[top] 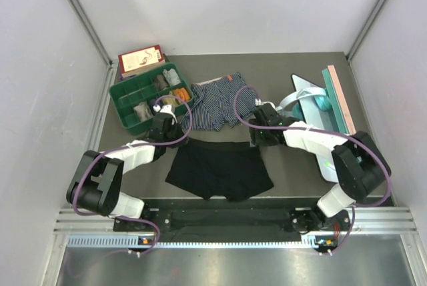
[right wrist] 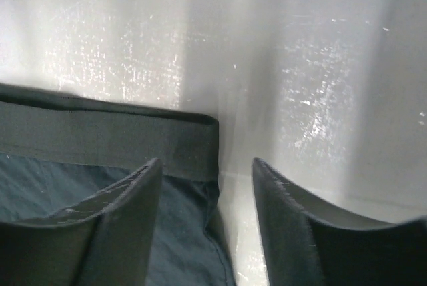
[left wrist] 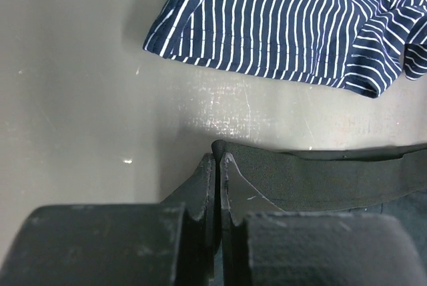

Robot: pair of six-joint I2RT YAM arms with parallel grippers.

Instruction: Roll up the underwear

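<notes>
Black underwear lies flat at the front middle, waistband toward the back. My left gripper is shut at the waistband's left corner, the dark fabric edge at its tips. My right gripper hovers over the waistband's right corner with its fingers apart; that corner shows between and just beyond them in the right wrist view.
Striped garment lies behind the underwear. A green divided box with folded items sits back left, books behind it. On the right are boards with pale headphones.
</notes>
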